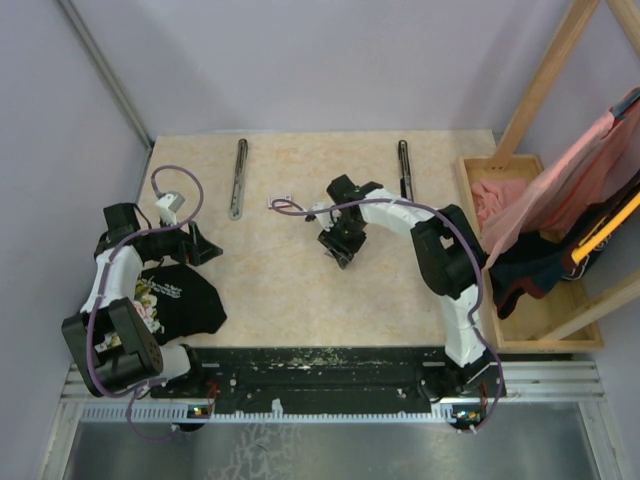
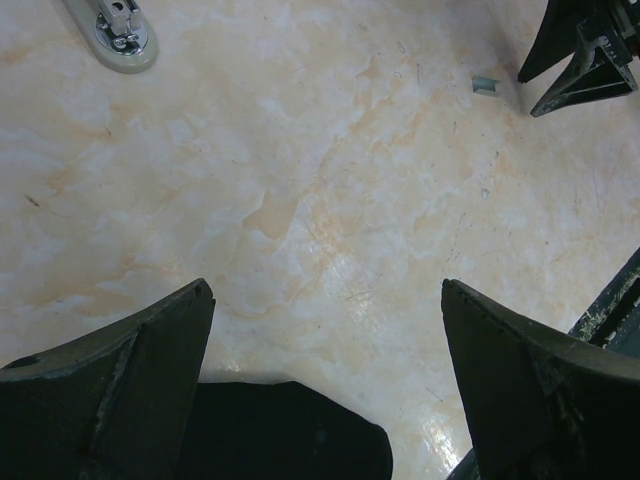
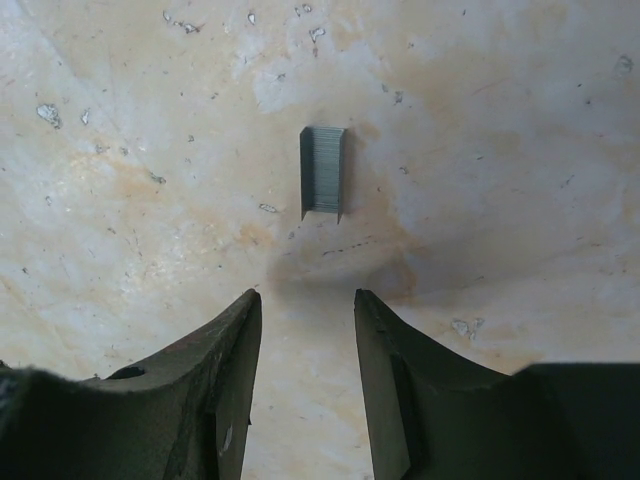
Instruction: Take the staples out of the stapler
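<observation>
A short grey strip of staples lies on the marbled table, apart from my right gripper, whose fingers are parted with nothing between them. The left wrist view also catches the strip, close to the right gripper's fingertips. A long, narrow grey object, apparently the opened stapler, rests at the back left; one rounded end of it enters the left wrist view. Over the table's left side my left gripper is wide open and empty.
A small red-and-white box sits behind the right gripper. A dark slim object lies at the back right. Black cloth is under the left arm. A wooden crate with clothes stands right. The front middle is clear.
</observation>
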